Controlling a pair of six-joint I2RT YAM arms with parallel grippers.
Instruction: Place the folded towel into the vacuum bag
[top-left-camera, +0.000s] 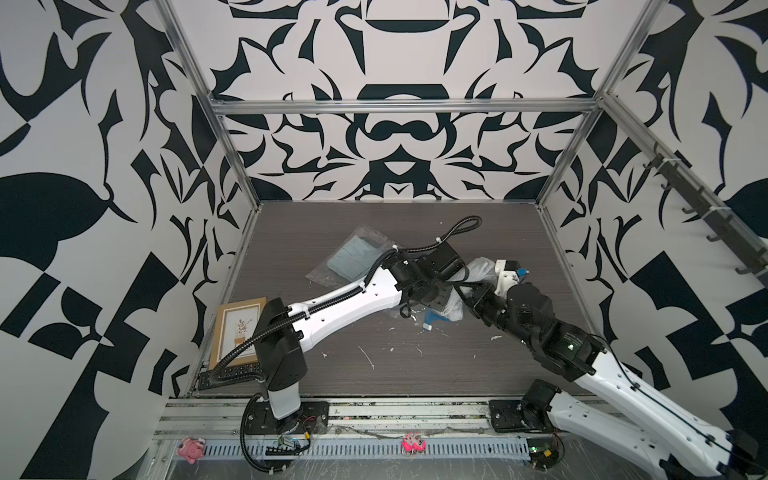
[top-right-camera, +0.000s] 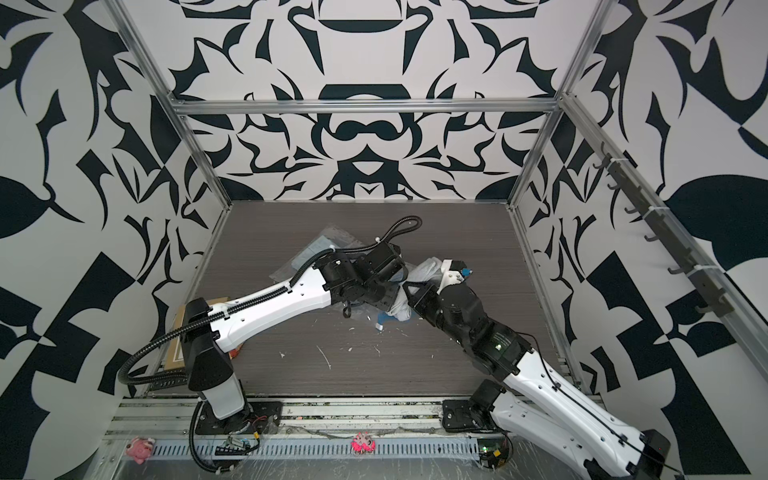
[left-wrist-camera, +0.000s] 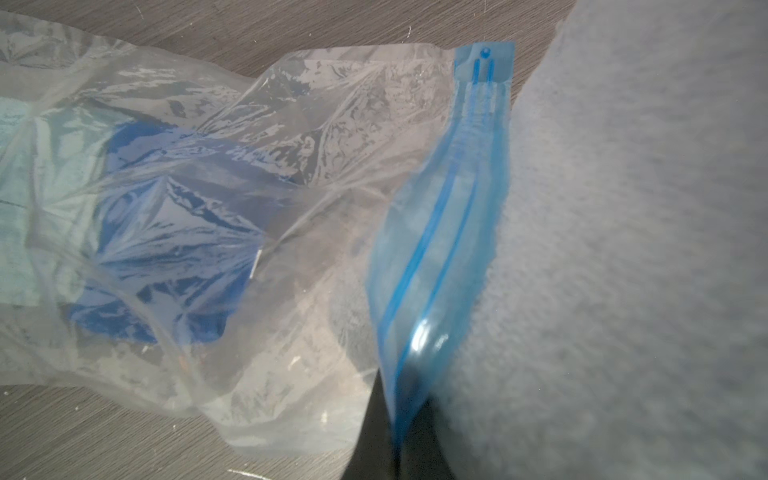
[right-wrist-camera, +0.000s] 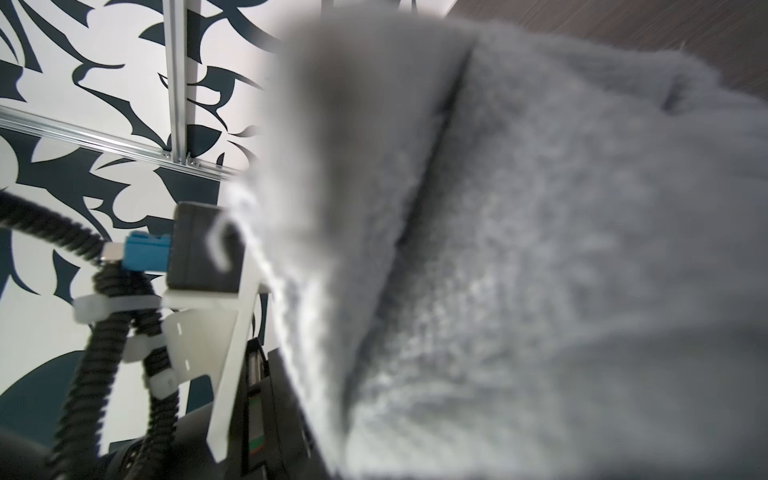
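In the left wrist view, the clear vacuum bag lies on the table, its blue zip strip drawn together into my left gripper, whose fingers are shut on that strip. The pale grey towel hangs right beside the strip and fills the right of that view. My right gripper is shut on the towel near the bag's mouth. The folds of the towel fill the right wrist view and hide the right fingers. Whether its front edge is inside the mouth cannot be told.
Behind the left arm lies another clear bag with a light blue content. A framed picture stands at the left edge. Small white scraps dot the front of the table; the back right is clear.
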